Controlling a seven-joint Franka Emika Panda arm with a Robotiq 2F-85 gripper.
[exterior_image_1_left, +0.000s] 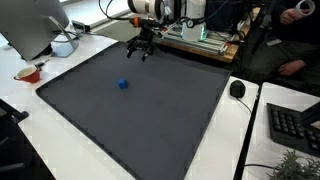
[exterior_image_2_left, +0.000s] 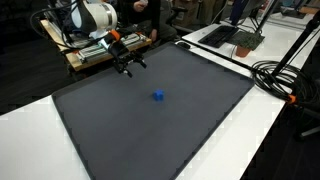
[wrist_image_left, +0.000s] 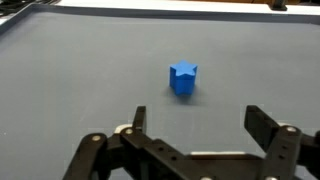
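A small blue block (wrist_image_left: 182, 77) with a star-shaped top stands upright on the grey mat (wrist_image_left: 90, 60), ahead of the fingers in the wrist view. In the first exterior view the blue block (exterior_image_1_left: 122, 84) is left of the mat's middle, and the second exterior view shows the same block (exterior_image_2_left: 158, 95) well clear of the arm. My gripper is open, its two black fingers wide apart with only bare mat between them. From outside, the gripper (exterior_image_2_left: 133, 68) is low over the mat's edge close to the robot base, apart from the block.
A red cup (exterior_image_1_left: 28, 74) is on the white table left of the mat. A black mouse (exterior_image_1_left: 237, 89) and a keyboard (exterior_image_1_left: 295, 130) lie to the right. Coiled black cable (exterior_image_2_left: 278, 77) rests beyond the mat. Most of the mat is empty.
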